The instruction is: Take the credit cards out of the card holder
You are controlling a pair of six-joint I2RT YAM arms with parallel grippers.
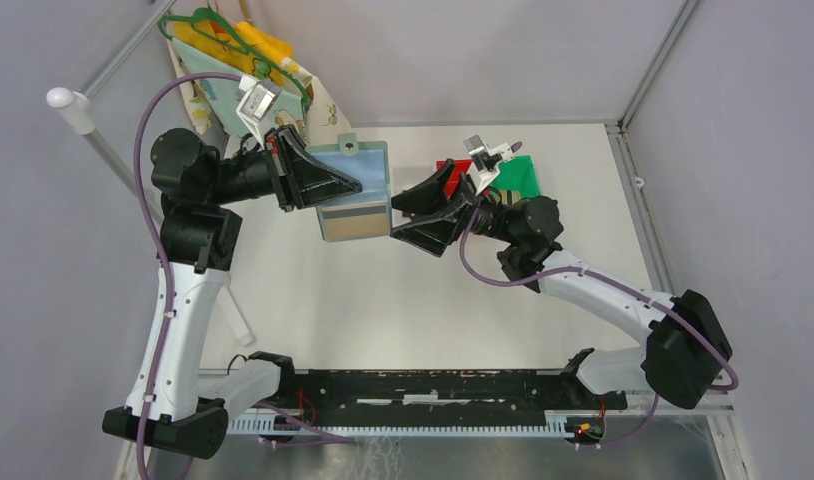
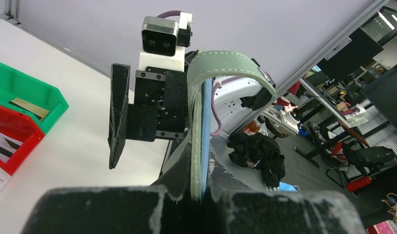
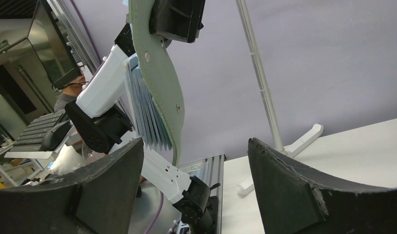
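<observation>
My left gripper (image 1: 333,190) is shut on the card holder (image 1: 376,165), a pale green case with a snap tab, held up above the table. In the top view its open side shows light blue sleeves and a beige card (image 1: 355,222) with a dark stripe in the lower pocket. Seen by the right wrist camera, the holder (image 3: 160,92) hangs edge-on at the upper left, its blue sleeves (image 3: 144,109) fanned. My right gripper (image 1: 411,220) stands open just right of the holder, with nothing between its fingers.
Behind the right gripper are a red bin (image 2: 21,129) and a green bin (image 2: 35,90) on the white table (image 1: 313,310). Clothes on a green hanger (image 1: 228,40) hang at the back left. The table's front middle is clear.
</observation>
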